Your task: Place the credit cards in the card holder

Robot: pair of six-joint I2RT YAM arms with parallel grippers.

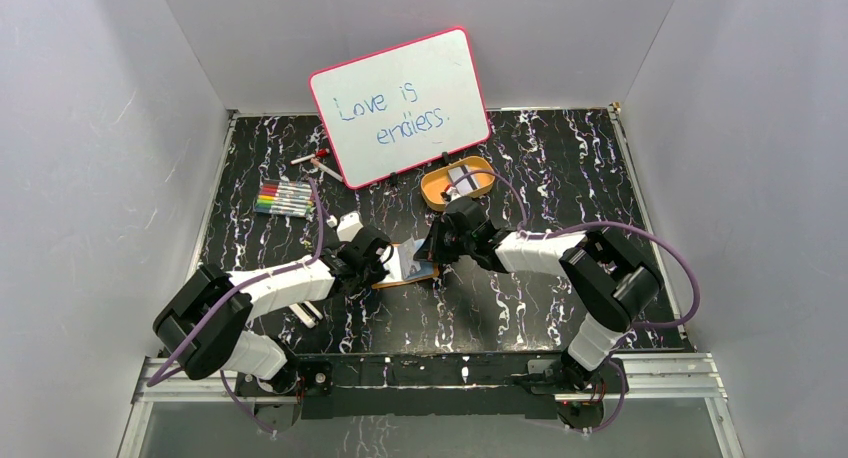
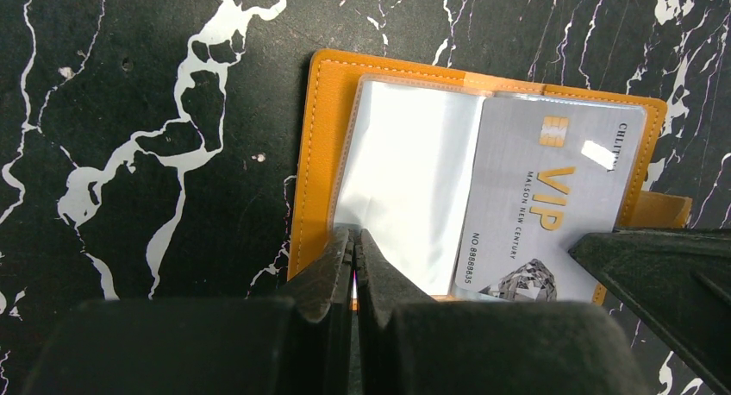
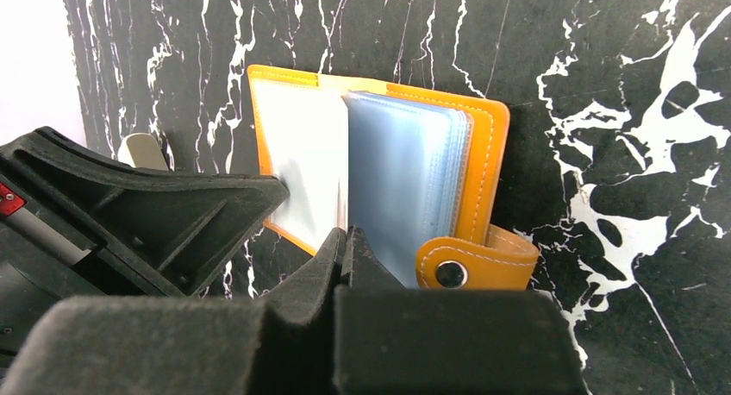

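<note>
The orange card holder (image 2: 304, 179) lies open on the black marbled table. In the left wrist view its left side shows a white sleeve page (image 2: 414, 153), and a silver VIP card (image 2: 504, 184) lies over the right side. Seen from the right wrist, a raised page or card stands almost edge-on beside the bluish clear sleeves (image 3: 405, 171). My left gripper is shut at the white page's lower left. Against the silver card's lower right is my right gripper, shut, with nothing plainly visible between its fingers.
An orange tray (image 1: 432, 189) with cards (image 1: 464, 180) stands behind the right arm. The whiteboard (image 1: 400, 108) leans at the back, coloured markers (image 1: 284, 198) lie at left, and the holder's snap strap (image 3: 483, 261) sticks out. The table's right side is mostly clear.
</note>
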